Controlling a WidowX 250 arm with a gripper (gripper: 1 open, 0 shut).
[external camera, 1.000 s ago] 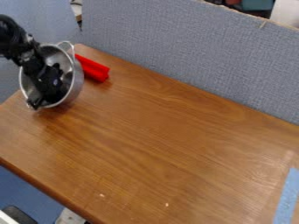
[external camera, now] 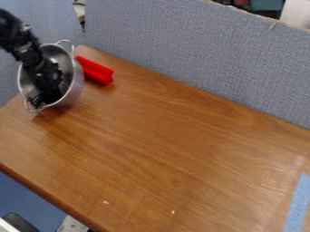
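Observation:
A silver pot point(external camera: 67, 86) with wire handles sits at the far left end of the wooden table. The black robot gripper point(external camera: 43, 93) reaches down from the upper left into the pot, over its near side; its fingers are dark and blurred, and what is between them cannot be made out. A red object point(external camera: 97, 71) lies just to the right of the pot, toward the back.
The wooden table point(external camera: 182, 154) is clear across its middle and right. Grey padded walls point(external camera: 194, 59) bound the back and left. A light blue strip point(external camera: 296, 204) lies at the right edge.
The gripper and pot have shifted slightly over the last second, with small changes in the pot's tilt. The red object has not visibly moved.

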